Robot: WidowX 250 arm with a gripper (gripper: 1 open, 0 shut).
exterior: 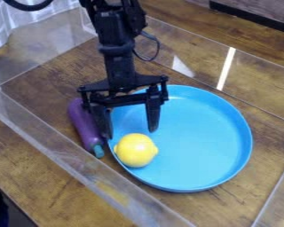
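The black gripper (123, 110) hangs over the left part of a blue plate (209, 151), open, its two fingers spread downward. A yellow ball-like object (136, 152) lies on the plate just below and between the fingertips. A purple elongated object with a teal end (85, 124) lies outside the plate on the left, beside the gripper's left finger and partly behind it.
The wooden table (50, 80) is clear at the upper left and around the plate's right. A transparent edge or wall runs diagonally along the lower left, close to the purple object. A dark cable loops near the top.
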